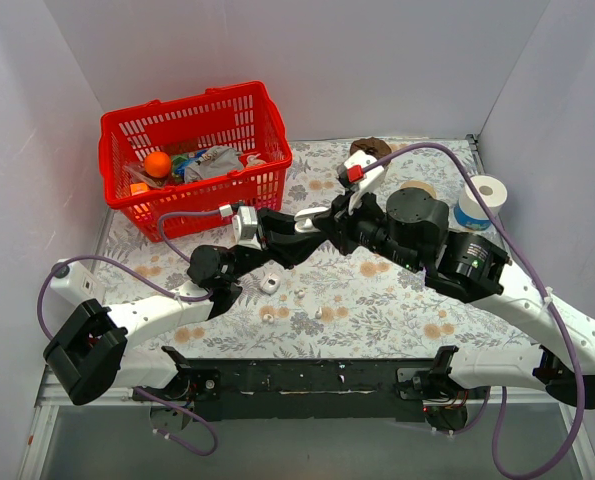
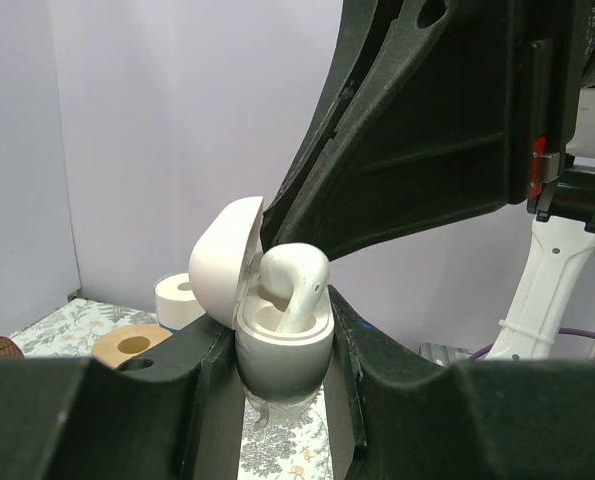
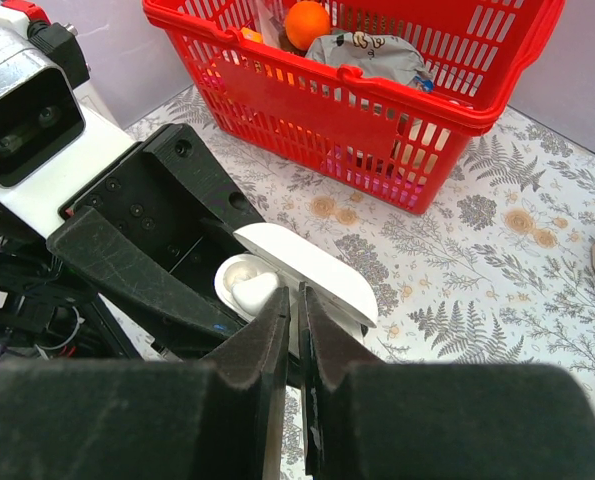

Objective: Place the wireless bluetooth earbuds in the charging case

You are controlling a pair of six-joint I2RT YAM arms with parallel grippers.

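The white charging case (image 2: 283, 345) is raised above the table with its lid (image 2: 222, 262) open, and my left gripper (image 1: 299, 240) is shut on it. One white earbud (image 2: 295, 285) sits in the case, its stem angled down across the opening; how deep it sits I cannot tell. From the other side comes my right gripper, fingers closed together, its tips at the opening between earbud and lid. Nothing shows clearly between those fingertips. The right wrist view also has the earbud (image 3: 255, 292) just left of these fingers, with the lid (image 3: 312, 268) tilted above.
On the patterned table lie a small white box-like piece (image 1: 270, 284) and small white bits (image 1: 267, 318). A red basket (image 1: 192, 200) stands at the back left, a paper-white roll (image 1: 482, 197) at the right. The table's front is mostly clear.
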